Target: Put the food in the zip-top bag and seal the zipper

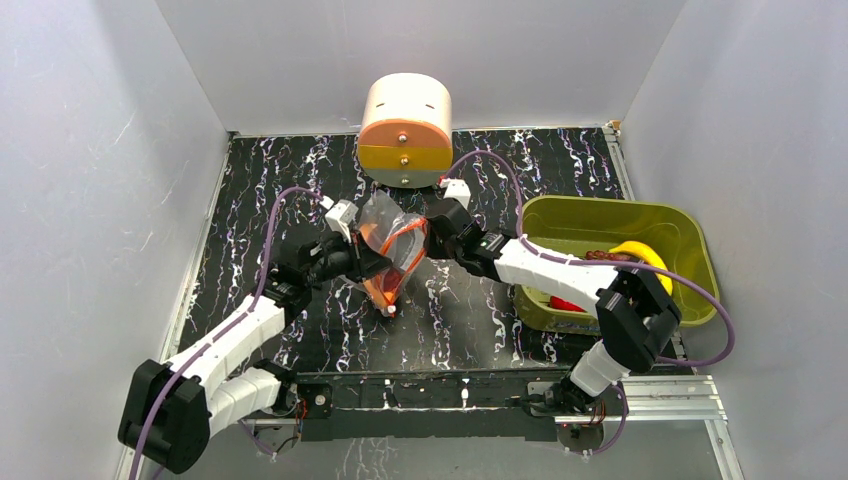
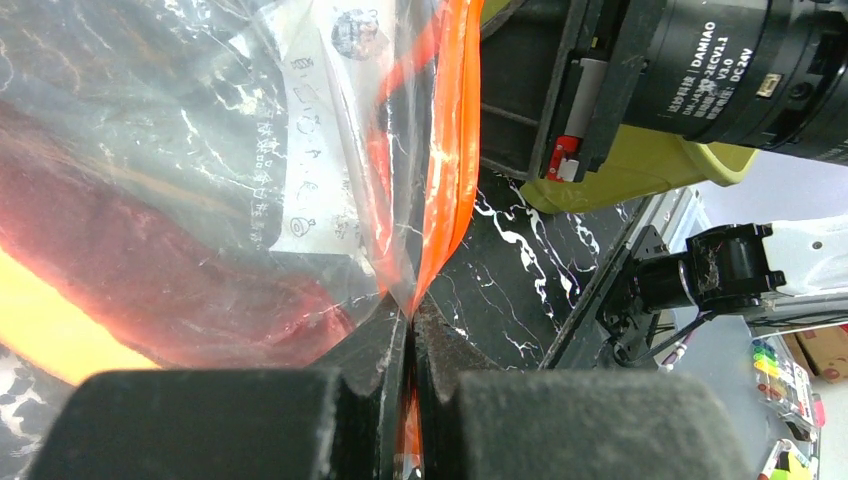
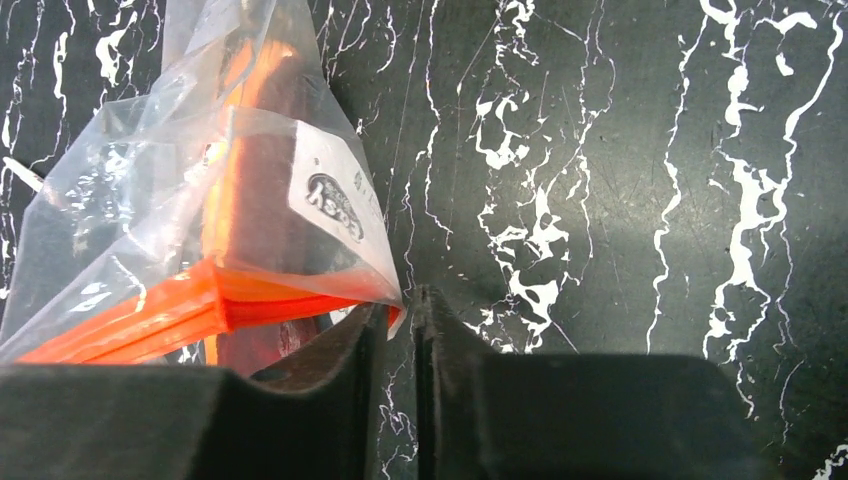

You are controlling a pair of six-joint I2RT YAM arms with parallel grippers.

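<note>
The clear zip top bag (image 1: 379, 212) with its orange zipper edge (image 2: 455, 150) is between my two grippers over the table's middle. Inside lies a long dark red food (image 2: 190, 280) with an orange-yellow part (image 2: 60, 320) along it. My left gripper is shut on the thin zipper edge, which runs down between its fingertips. At the other side, my right gripper stands slightly open, a narrow gap between its fingers. An orange corner of the bag reaches that gap, against the left finger (image 3: 355, 335); whether it is gripped cannot be seen.
A green bin (image 1: 650, 215) with a banana (image 1: 642, 255), a dark red item (image 1: 607, 257) and a red item (image 1: 563, 303) is on the right. A small rounded drawer box (image 1: 405, 115) stands at the back. The table's front middle is clear.
</note>
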